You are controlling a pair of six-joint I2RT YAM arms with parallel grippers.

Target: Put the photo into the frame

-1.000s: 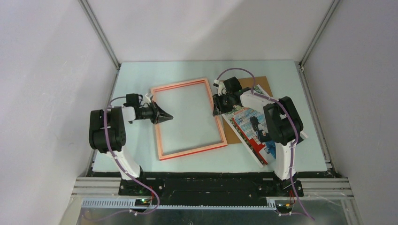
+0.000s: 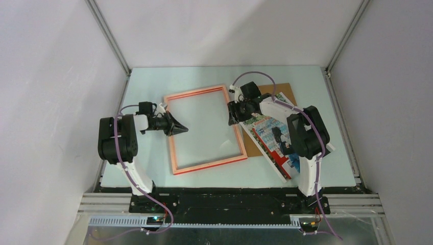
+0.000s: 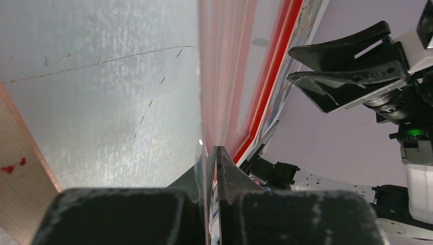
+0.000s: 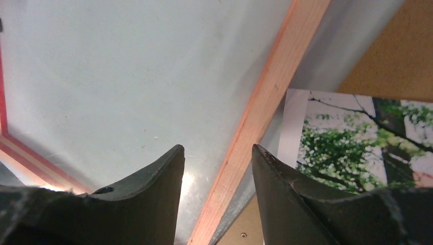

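The wooden frame (image 2: 172,148) with a clear panel lies mid-table in the top view. My left gripper (image 2: 184,129) is over its left part, shut, with no held object clearly visible; a translucent edge crosses its fingers (image 3: 265,214) in the left wrist view. My right gripper (image 2: 232,120) hovers by the frame's right bar (image 4: 260,107), part open, with nothing seen between its fingertips. The photos (image 2: 270,140) lie stacked to the right, partly under the right arm; a leafy one (image 4: 347,143) shows beside the bar in the right wrist view.
A brown board (image 2: 253,150) lies under the photos, right of the frame. The table (image 2: 178,76) is clear along the back and left front. Walls stand at the back and both sides.
My right gripper has shifted slightly left toward the frame's interior. The left arm, frame and photos look unchanged.
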